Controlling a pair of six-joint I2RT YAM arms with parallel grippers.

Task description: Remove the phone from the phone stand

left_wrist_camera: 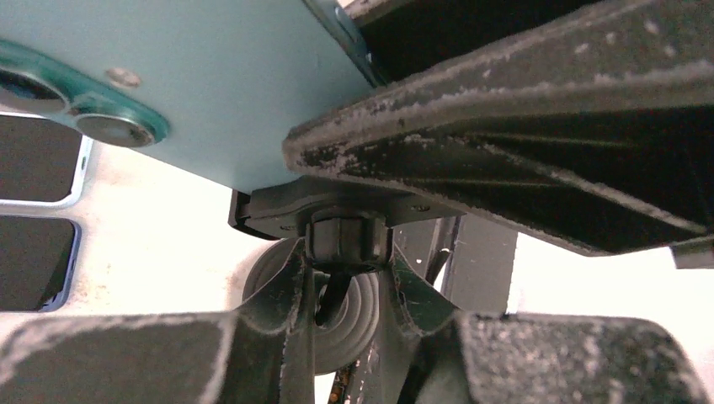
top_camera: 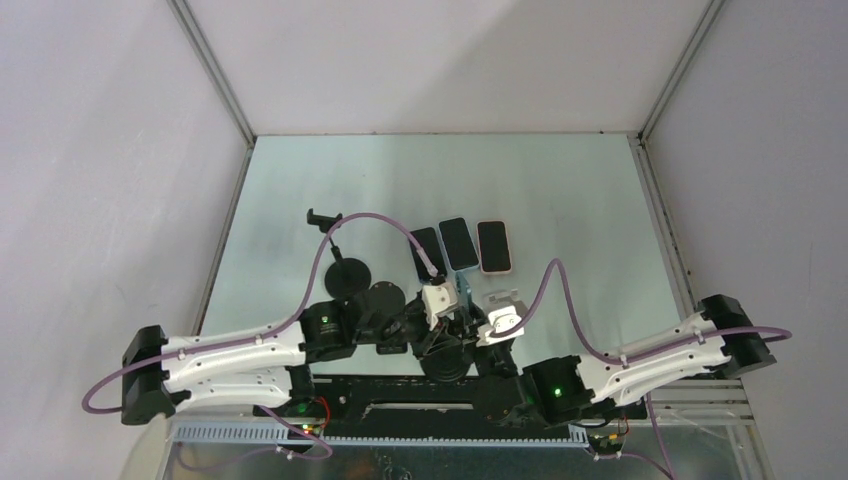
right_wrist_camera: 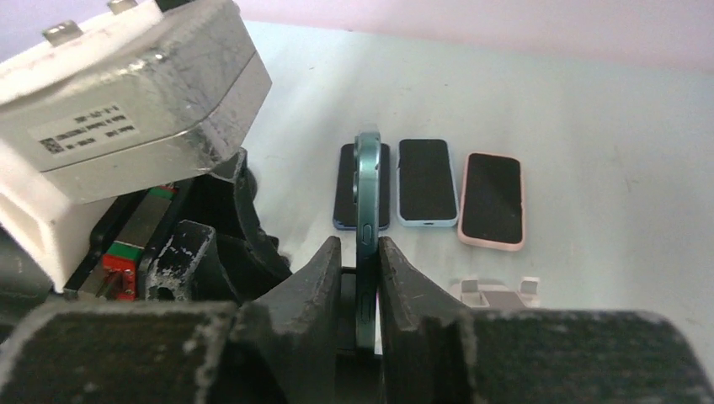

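A teal phone (right_wrist_camera: pixel 367 194) stands upright in the black phone stand, edge-on in the right wrist view; its back with camera lenses (left_wrist_camera: pixel 114 128) fills the upper left of the left wrist view. My left gripper is at the stand's mount (left_wrist_camera: pixel 347 240), fingers either side of it, above the round base (left_wrist_camera: pixel 269 273). My right gripper has its fingertips on either side of the phone's lower part. In the top view both grippers crowd together over the stand at front centre. Whether either finger is closed tight is hard to tell.
Three phones (top_camera: pixel 494 245) lie flat behind the stand. Another black stand (top_camera: pixel 347 276) is at left, and a pale plastic stand (right_wrist_camera: pixel 497 296) sits to the right. The back and right of the table are otherwise clear.
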